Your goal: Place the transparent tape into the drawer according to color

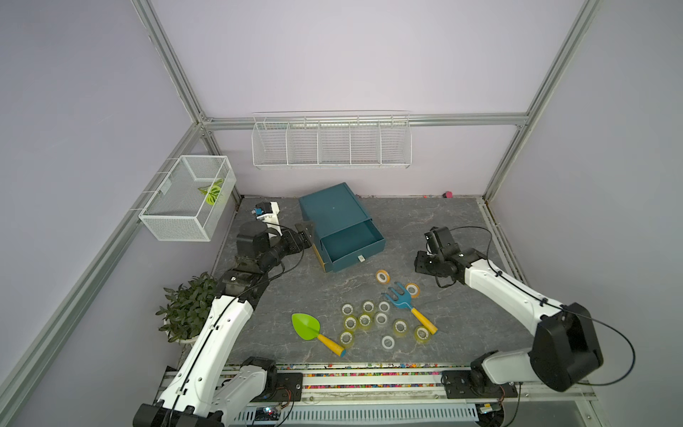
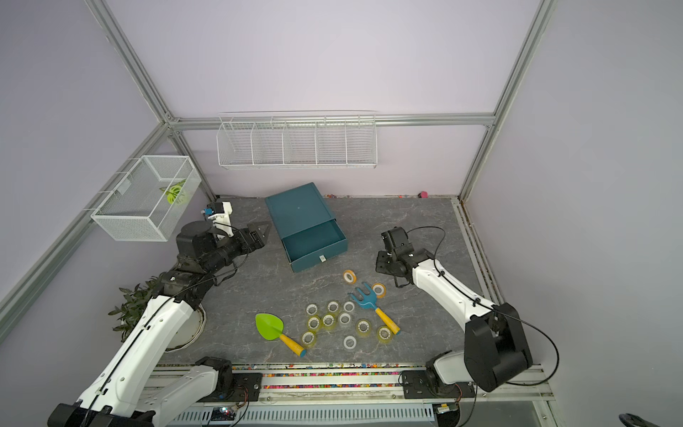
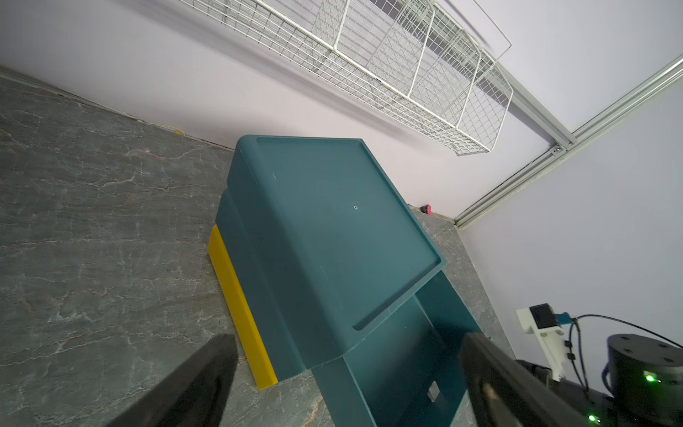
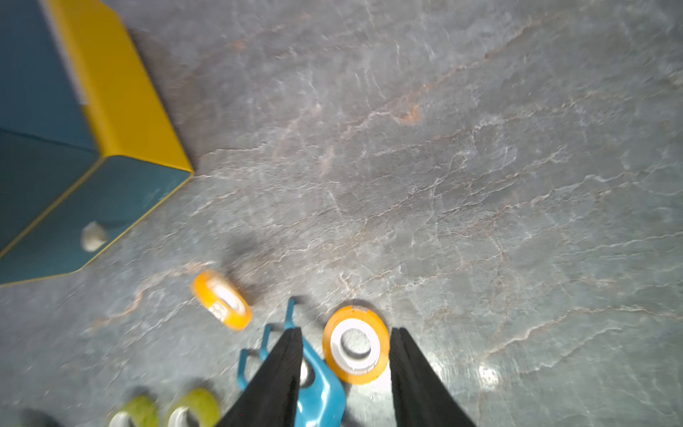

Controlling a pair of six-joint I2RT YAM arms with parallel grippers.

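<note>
An orange tape roll (image 4: 355, 345) lies flat against the blue hand fork in the right wrist view. Left of it, a second orange roll (image 4: 222, 300) is tilted and blurred in front of the drawer; whether it touches the table I cannot tell. Several yellowish rolls (image 1: 364, 321) and clear-looking rolls (image 1: 387, 342) lie on the table's front half. The teal box's drawer (image 1: 359, 243) is pulled out and looks empty. My right gripper is raised, open, with nothing held. My left gripper stands open and empty at the box's left side.
A blue fork with yellow handle (image 1: 424, 321) and a green trowel (image 1: 306, 326) flank the rolls. White wire baskets (image 1: 331, 142) hang on the back wall. The back right of the table is bare but for a small pink-red object by the wall.
</note>
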